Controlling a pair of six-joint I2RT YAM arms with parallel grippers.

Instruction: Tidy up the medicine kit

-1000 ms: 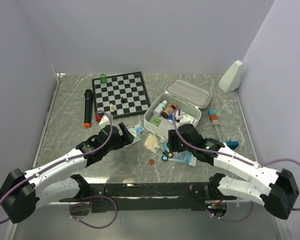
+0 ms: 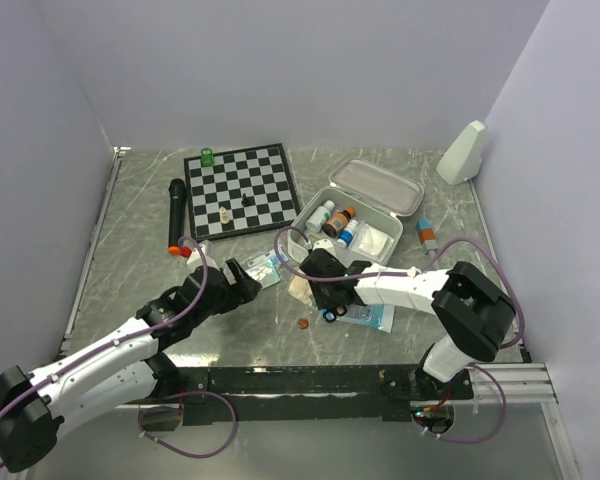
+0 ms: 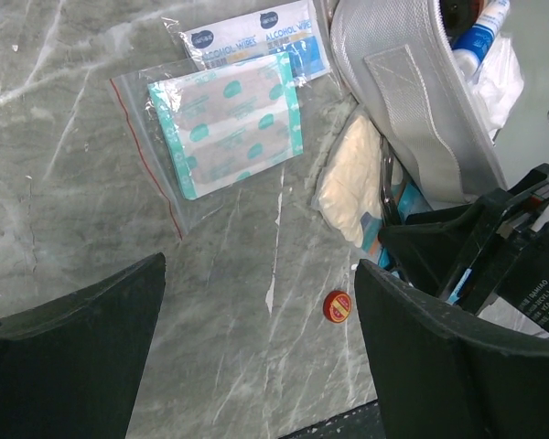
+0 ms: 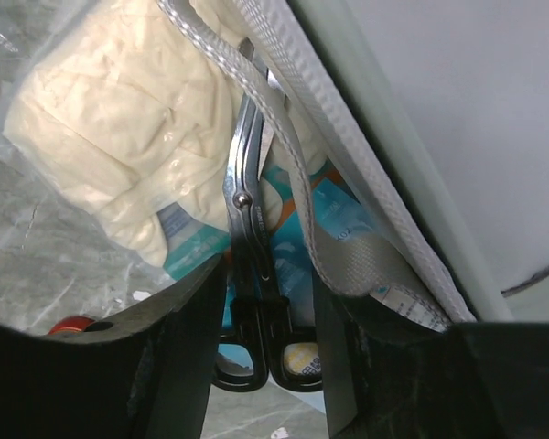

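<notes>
The open kit case holds bottles and a white pack. In front of it lie black-handled scissors on blue packets, beside a bag of cream gloves. My right gripper is over the scissors' handles, its fingers apart, near the case's fabric side and strap. My left gripper hangs open over the table, left of the gloves, with bagged alcohol wipes and a teal-edged packet ahead of it.
A chessboard and a black microphone are at the back left. A white device stands at the back right, a blue-orange object below it. A small red cap lies on the table.
My right gripper has moved left to the scissors at the case's front. The left gripper has shifted slightly left and toward the front.
</notes>
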